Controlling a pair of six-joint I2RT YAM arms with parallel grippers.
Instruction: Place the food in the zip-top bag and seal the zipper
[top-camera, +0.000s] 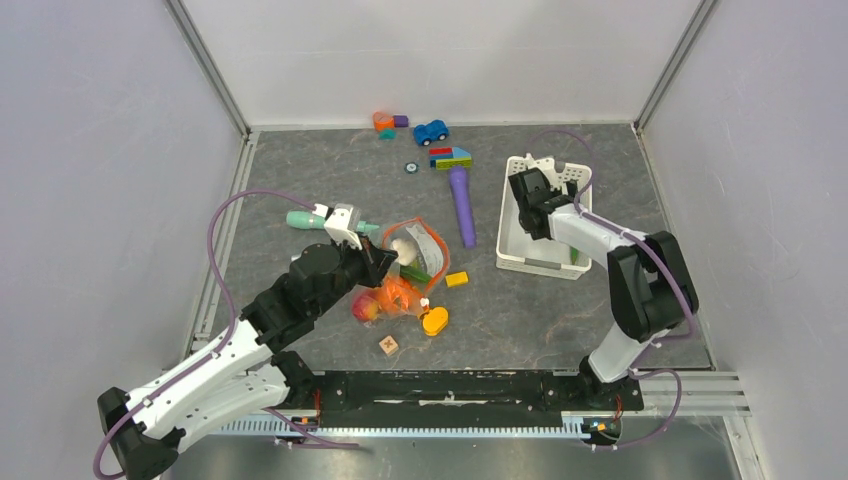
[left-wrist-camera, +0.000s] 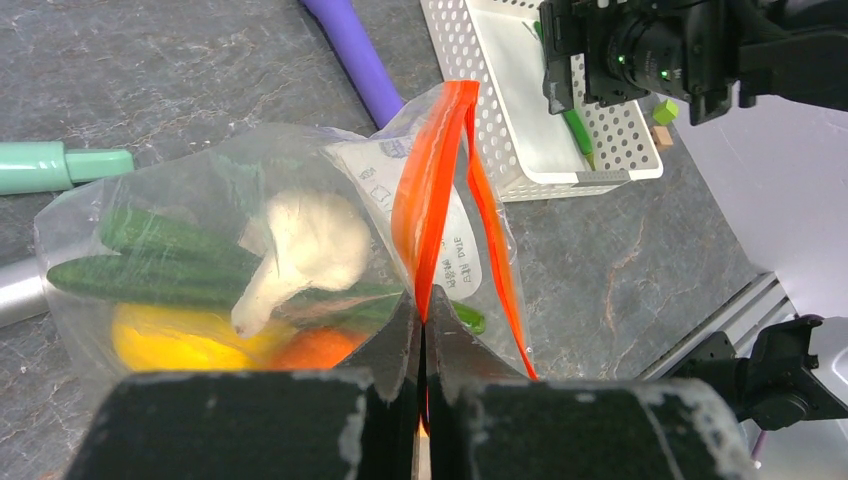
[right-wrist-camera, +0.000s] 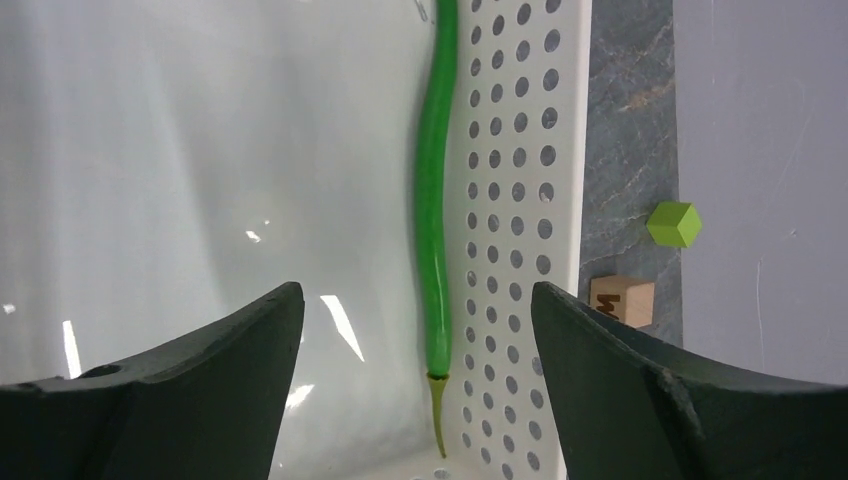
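Observation:
The clear zip bag (left-wrist-camera: 180, 240) has an orange zipper and holds cucumbers, a white mushroom-like piece, and yellow and orange items. My left gripper is shut on the bag's zipper edge. My right gripper is over the white basket (top-camera: 525, 262), fingers apart either side of a long green vegetable (right-wrist-camera: 432, 250) lying along the basket's perforated wall, with nothing held.
A purple rod (top-camera: 462, 205) lies between bag and basket. A teal bottle (top-camera: 305, 220), toy blocks (top-camera: 450, 160), a yellow block (top-camera: 456, 278) and small cubes (right-wrist-camera: 676, 223) are scattered about. Walls border the table.

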